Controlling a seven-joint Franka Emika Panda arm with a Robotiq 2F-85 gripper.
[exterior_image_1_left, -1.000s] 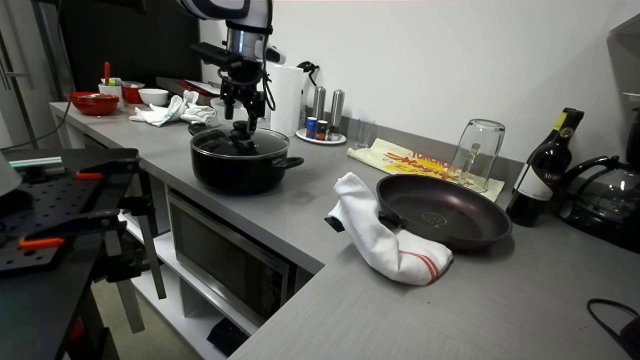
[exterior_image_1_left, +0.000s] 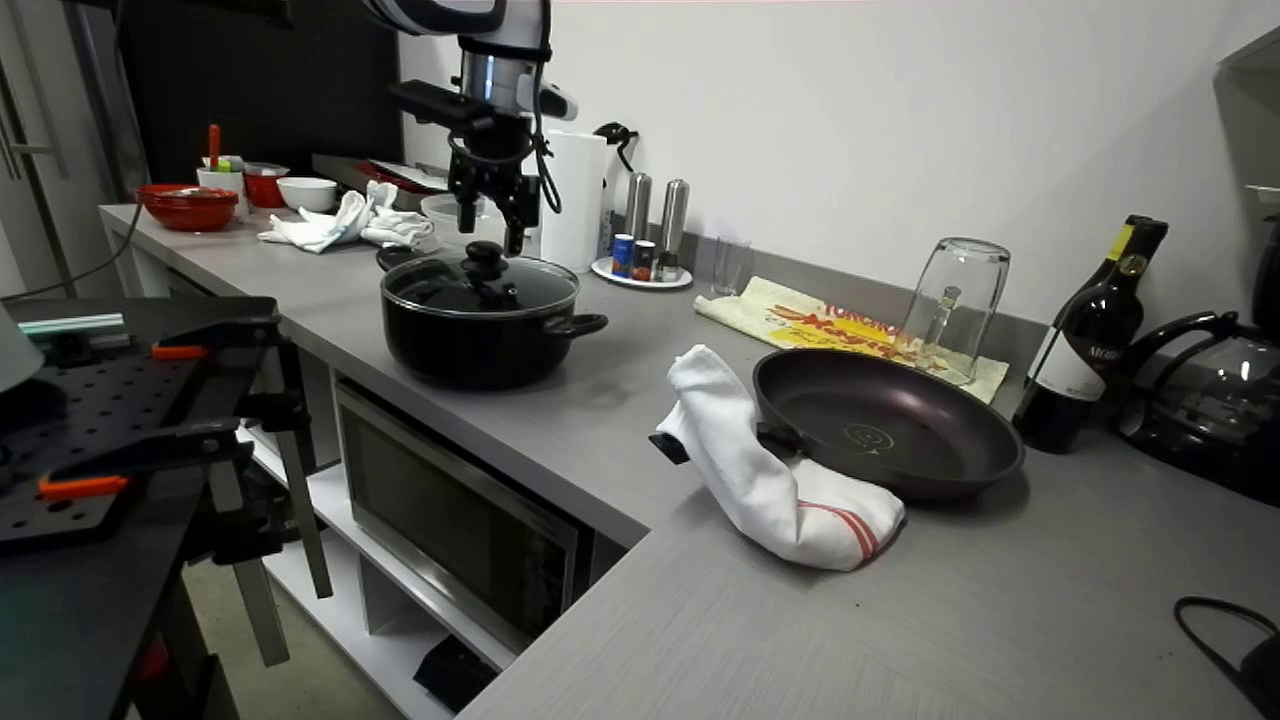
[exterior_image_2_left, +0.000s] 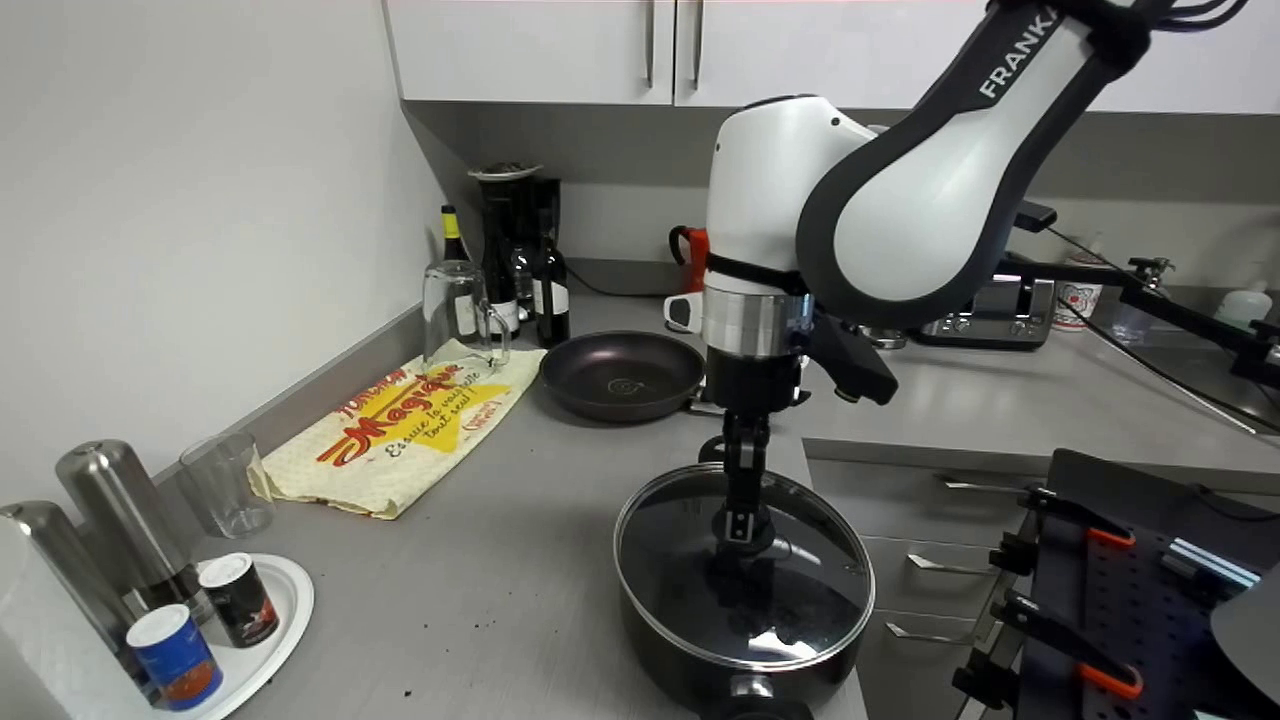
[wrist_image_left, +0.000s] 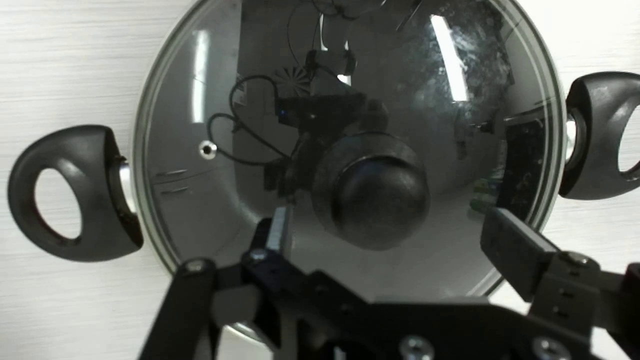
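Note:
A black pot (exterior_image_1_left: 474, 346) stands on the counter with its glass lid (exterior_image_2_left: 672, 546) seated on the rim. The lid's round black knob (wrist_image_left: 381, 201) shows clearly in the wrist view, a little above the line between the finger pads. Over the lid hangs my gripper (exterior_image_1_left: 493, 240), pointing down, with its fingers wide apart and nothing between them. One of its fingers (wrist_image_left: 279, 231) appears left of the knob in the wrist view, the other well to the right. In exterior view 2 the near side of the gripper hides most of the knob.
A frying pan (exterior_image_1_left: 888, 420) with a white towel (exterior_image_1_left: 768, 480) over its handle lies to the right. Paper towels (exterior_image_1_left: 576, 204), steel mills and a plate (exterior_image_1_left: 660, 281) stand behind the pot. The counter's front edge runs close to the pot.
My gripper has shifted slightly to the right and up in exterior view 1, with its fingers now farther above the knob. Pot and lid have stayed in place.

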